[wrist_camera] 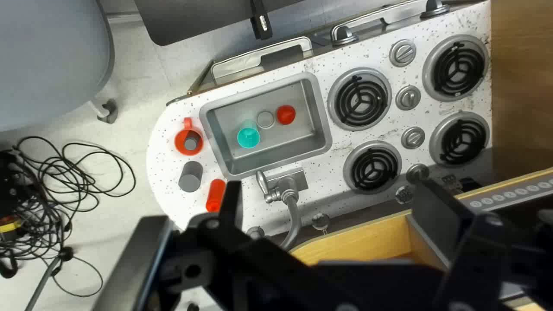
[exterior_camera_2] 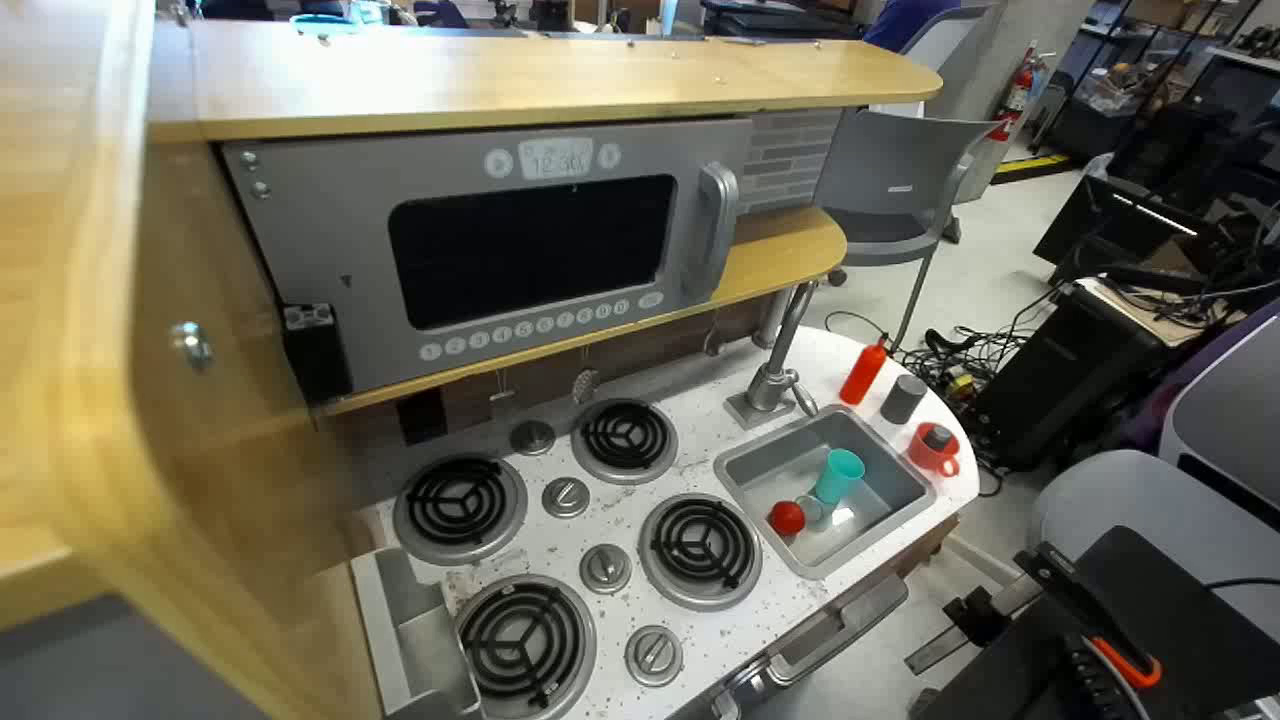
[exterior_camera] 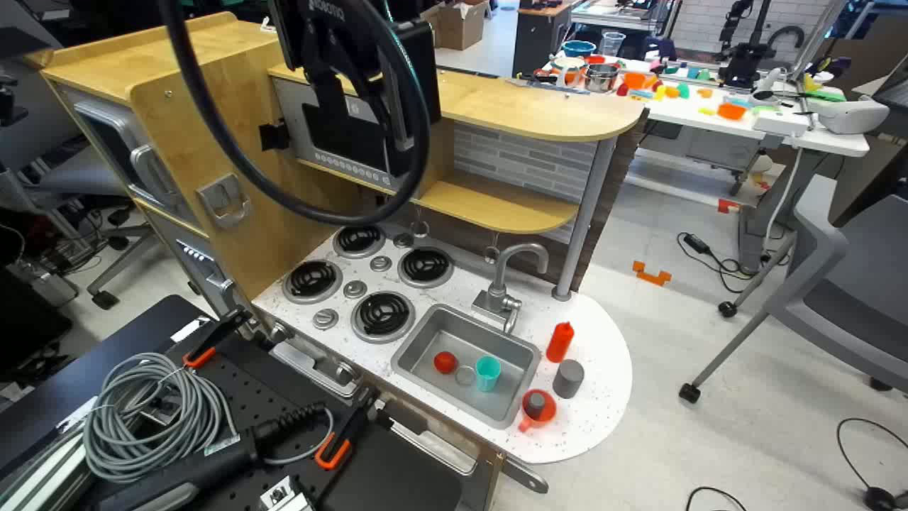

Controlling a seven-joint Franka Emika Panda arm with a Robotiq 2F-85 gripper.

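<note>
High above the toy kitchen counter, my gripper stands open; its two dark fingers are wide apart in the wrist view with nothing held between them. Inside the grey sink (wrist_camera: pixel 319 129) lie a teal cup (wrist_camera: pixel 249 135), a red round object (wrist_camera: pixel 285 114) and a clear ring-like piece (wrist_camera: pixel 265 119). On the counter's rounded end are a red bottle (exterior_camera: pixel 560 341), a grey cylinder (exterior_camera: pixel 568 378) and a red mug (exterior_camera: pixel 549 419) with a small grey piece in it. The arm (exterior_camera: pixel 366 94) and its looped cable hang in front of the toy microwave in exterior view 1.
A faucet (exterior_camera: pixel 502 281) rises behind the sink. Several black burners (exterior_camera_2: pixel 702 546) and grey knobs cover the other side of the counter. The closed microwave (exterior_camera_2: pixel 534 252) and wooden shelf (exterior_camera_2: pixel 780 258) overhang its back. A dark cart (exterior_camera: pixel 255 451) stands in front.
</note>
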